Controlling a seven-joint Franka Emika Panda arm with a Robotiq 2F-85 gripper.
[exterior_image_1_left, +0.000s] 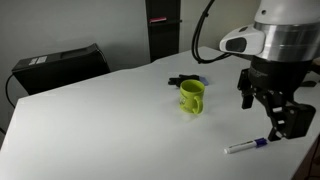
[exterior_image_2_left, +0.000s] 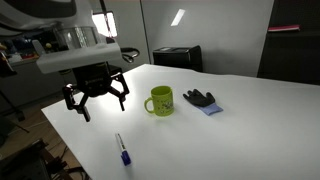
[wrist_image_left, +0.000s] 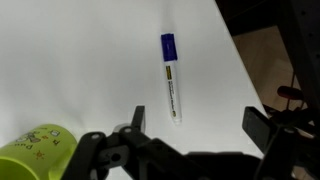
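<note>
A white marker with a dark blue cap lies on the white table near its edge; in the wrist view the marker runs lengthwise ahead of the fingers. My gripper hangs above the table over the marker's area, its fingers wide apart and empty. From the other side, the gripper also shows a clear gap between its fingertips. A yellow-green mug stands upright a short way from the marker. Part of that mug fills the wrist view's lower left corner.
Behind the mug lie a black glove-like item and a small blue piece. A black box-shaped device sits at the far left. Most of the white tabletop is bare.
</note>
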